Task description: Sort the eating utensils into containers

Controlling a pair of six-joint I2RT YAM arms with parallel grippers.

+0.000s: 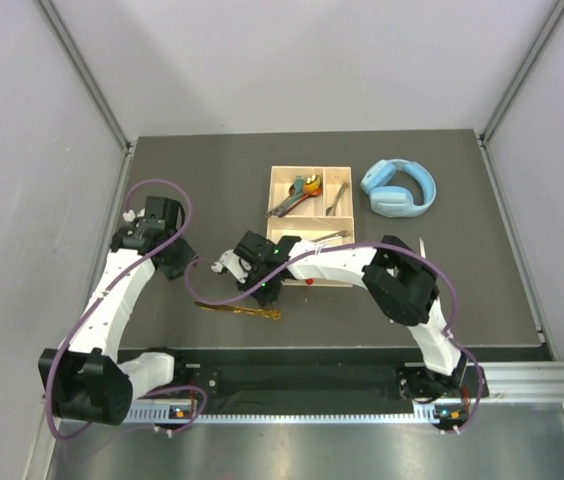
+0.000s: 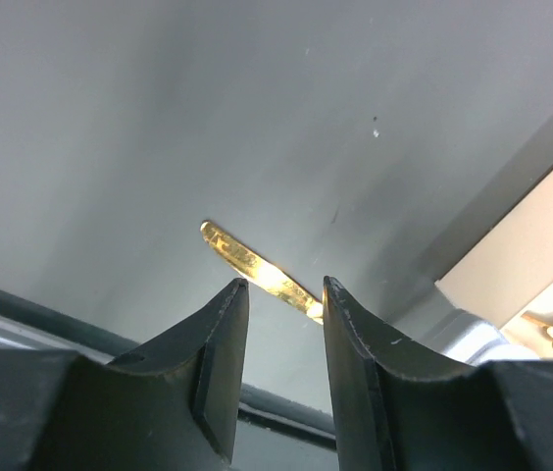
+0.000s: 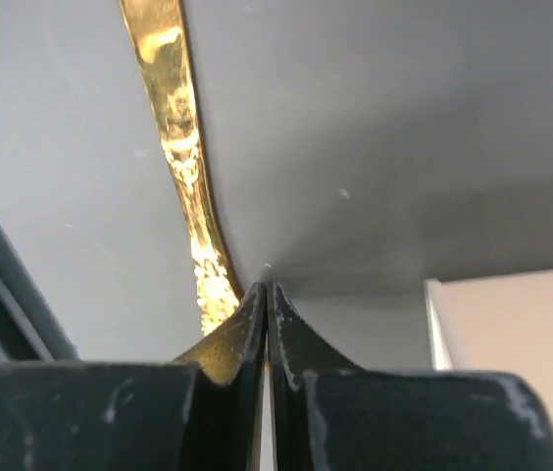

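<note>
A gold knife (image 1: 224, 308) lies on the dark table near its front edge, left of the cream divided organiser (image 1: 310, 175). The knife (image 2: 254, 265) also shows in the left wrist view; its patterned end is hidden. My right gripper is shut just over the patterned part of the knife (image 3: 178, 128); no held thing shows between its fingertips. My left gripper is open, over the table left of the organiser. Spoons (image 1: 312, 185) and other utensils lie in the organiser's back compartments; a slim utensil (image 1: 342, 189) lies in the back right one.
Blue headphones (image 1: 398, 200) lie right of the organiser. A thin light utensil (image 1: 421, 246) shows by the right arm, partly hidden. The table is bare at back left. Both arms reach in from the front, the right one over the organiser's front.
</note>
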